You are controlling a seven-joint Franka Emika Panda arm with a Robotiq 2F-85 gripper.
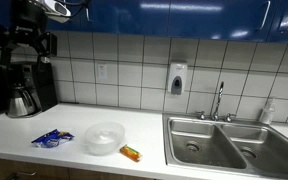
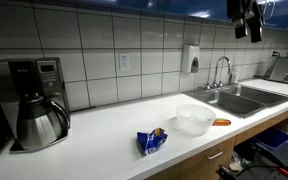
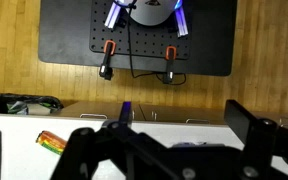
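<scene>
High at the upper left in exterior view 1, my gripper (image 1: pixel 25 50) hangs well above the counter. Its fingers stand wide apart and the gap between them looks empty, so it is open. On the white counter lie a crinkled blue packet (image 1: pixel 52 138), a translucent white bowl (image 1: pixel 105 138) and a small orange-and-yellow packet (image 1: pixel 131 153), in a row from left to right. The bowl (image 2: pixel 194 120) appears empty in exterior view 2. In the wrist view the orange packet (image 3: pixel 52 142) shows at the lower left, while the gripper body covers much of the counter.
A coffee maker (image 2: pixel 39 105) with a steel carafe stands at one end of the counter. A double sink (image 1: pixel 219 143) with a faucet (image 1: pixel 218 100) lies at the other. Blue cabinets (image 1: pixel 134 18) hang overhead; a soap dispenser (image 1: pixel 177 78) is on the tiled wall. Behind the packets the counter is clear.
</scene>
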